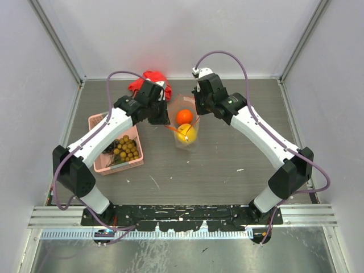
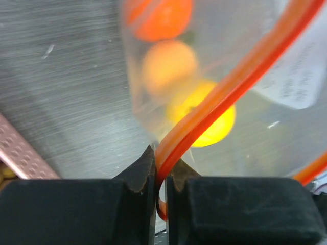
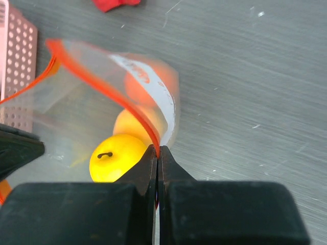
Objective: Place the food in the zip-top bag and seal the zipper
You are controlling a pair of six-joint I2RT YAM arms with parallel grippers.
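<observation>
The clear zip top bag (image 1: 177, 106) with an orange zipper rim stands mouth open between my arms. Inside lie a yellow fruit (image 3: 117, 158) with a short stem, a pale orange fruit (image 2: 170, 67) and a red-orange one (image 1: 183, 116). My left gripper is closing on the orange rim (image 2: 219, 99) at one side of the mouth; its two fingers stand almost together with the strip between them. On the opposite side my right gripper is shut on the bag's edge. The mouth spreads between both grippers.
A pink basket (image 1: 140, 161) holding brown-yellow round fruits (image 1: 126, 149) and dark grapes sits at the left. Red cloth (image 1: 155, 76) lies at the back behind the left arm. Free table (image 1: 244, 148) lies to the right and in front.
</observation>
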